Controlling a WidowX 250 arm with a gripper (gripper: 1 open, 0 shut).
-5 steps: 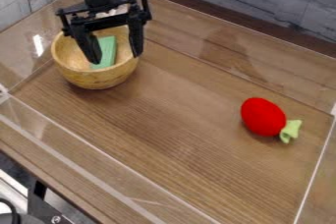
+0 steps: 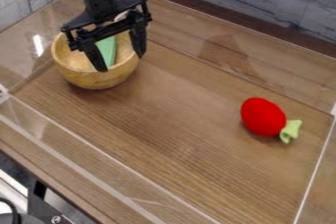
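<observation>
My black gripper hangs over a round wooden bowl at the upper left, its fingers open with the fingers reaching down at the bowl. Inside the bowl lies a pale green object, partly hidden behind the gripper, so I cannot tell whether the fingers touch it.
A red object with a light green tip lies on the right side of the wooden table. The middle and front of the table are clear. A grey wall runs along the back left.
The gripper has turned, so its fingers now spread at a different angle over the bowl. The bowl and red object look unmoved.
</observation>
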